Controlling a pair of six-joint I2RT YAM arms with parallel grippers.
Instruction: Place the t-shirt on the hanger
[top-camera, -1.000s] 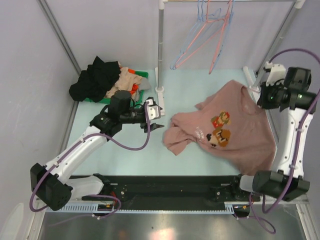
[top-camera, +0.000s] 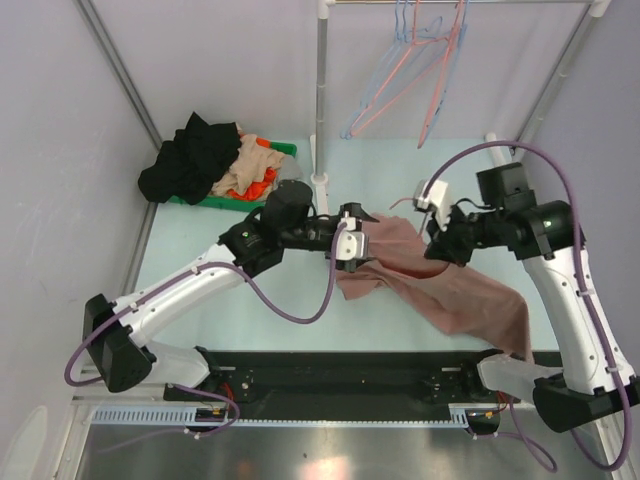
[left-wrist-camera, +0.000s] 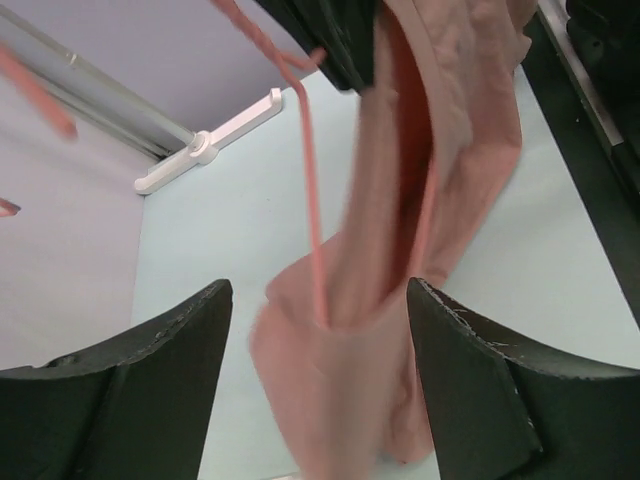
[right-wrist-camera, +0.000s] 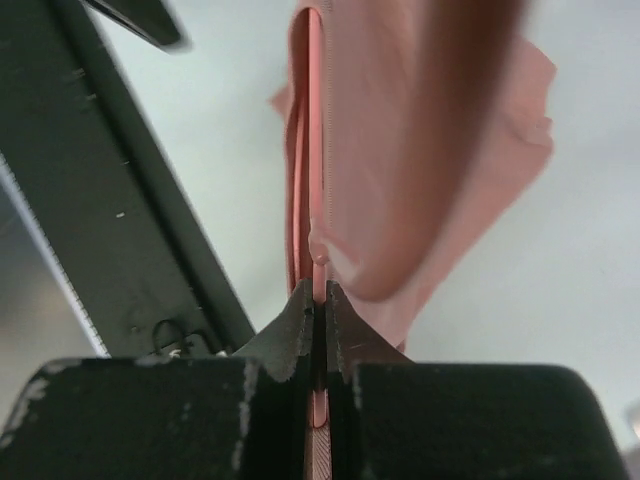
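Note:
The pink t-shirt (top-camera: 470, 305) hangs partly lifted from the table, its lower part spread toward the front right. A pink hanger (left-wrist-camera: 312, 200) runs into it. My right gripper (top-camera: 440, 245) is shut on the pink hanger, with the shirt's fabric beside it in the right wrist view. My left gripper (top-camera: 350, 240) stands open above the shirt's left part, facing the right one; in the left wrist view the shirt and hanger lie beyond its fingers, blurred in places. The shirt's print is hidden.
A rail with pink and blue hangers (top-camera: 395, 70) stands at the back. A green basket (top-camera: 220, 202) of clothes is at the back left. The left and back middle of the table (top-camera: 205, 300) are clear.
My right gripper has moved left toward the middle, drawing the shirt with it and folding the print out of sight. My left gripper has moved right toward it.

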